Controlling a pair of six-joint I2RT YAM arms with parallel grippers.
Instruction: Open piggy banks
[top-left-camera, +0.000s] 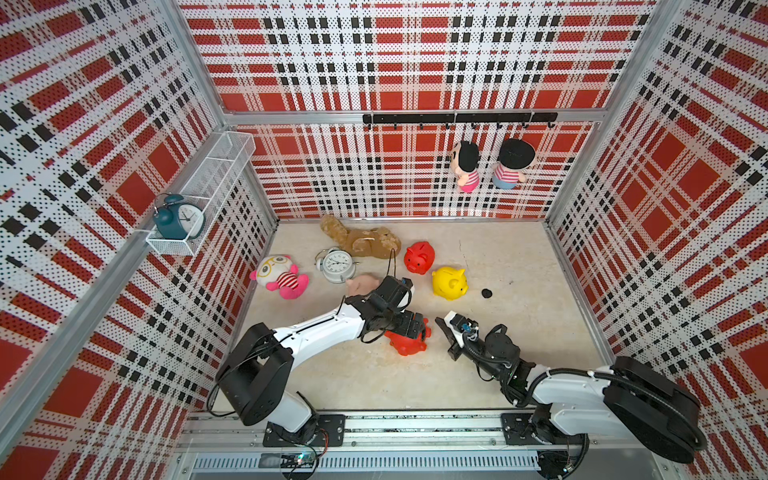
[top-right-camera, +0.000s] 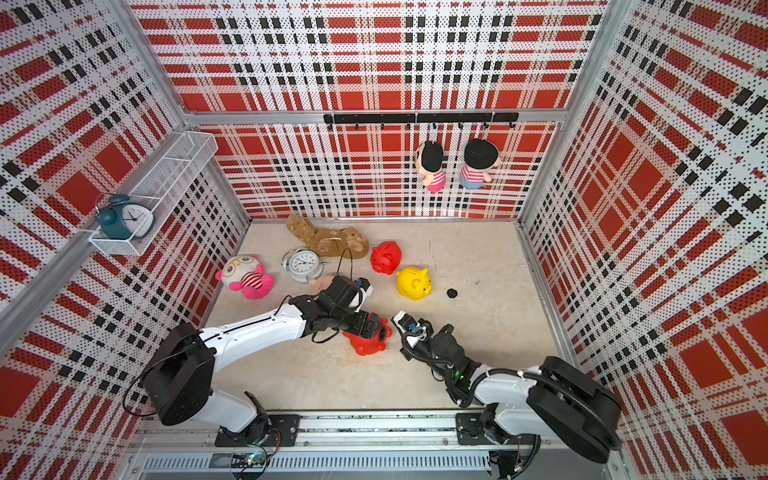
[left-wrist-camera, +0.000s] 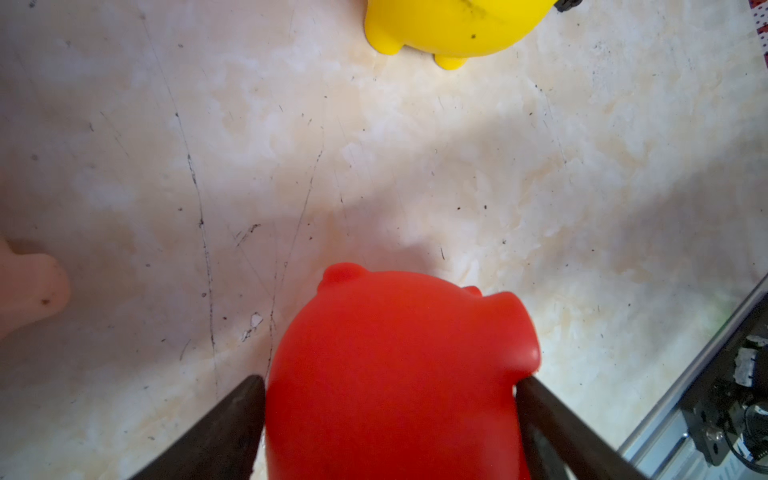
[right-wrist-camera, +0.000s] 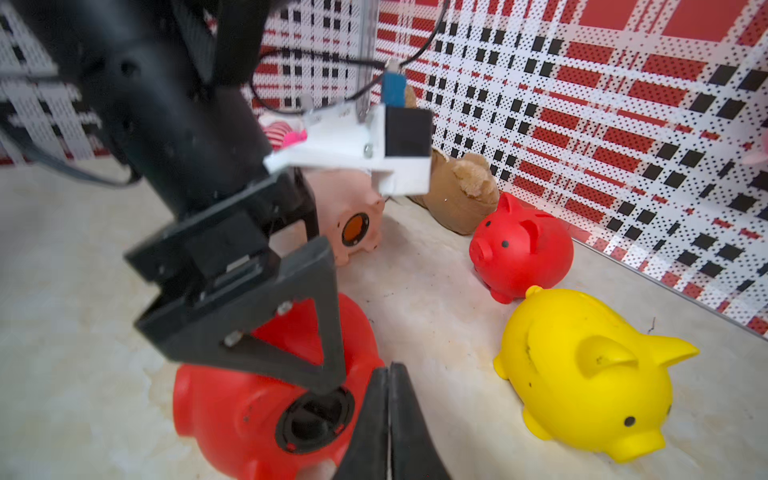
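Observation:
The front red piggy bank (top-left-camera: 406, 342) lies tipped on the table, its dark round plug (right-wrist-camera: 314, 420) showing in the right wrist view. My left gripper is over it, open, with fingertips at either side of its body. My right gripper is to the right of that bank, fingers close together, nothing seen between them. A yellow piggy bank (top-left-camera: 449, 283) and another red one (top-left-camera: 419, 257) stand upright behind. A pink piggy bank (right-wrist-camera: 344, 208) lies with its orange plug showing, partly hidden by my left arm.
A silver clock (top-left-camera: 337, 265), brown plush (top-left-camera: 370, 242) and pink plush (top-left-camera: 280, 276) lie at the back left. A small black disc (top-left-camera: 486, 293) lies right of the yellow bank. The right back of the table is largely clear.

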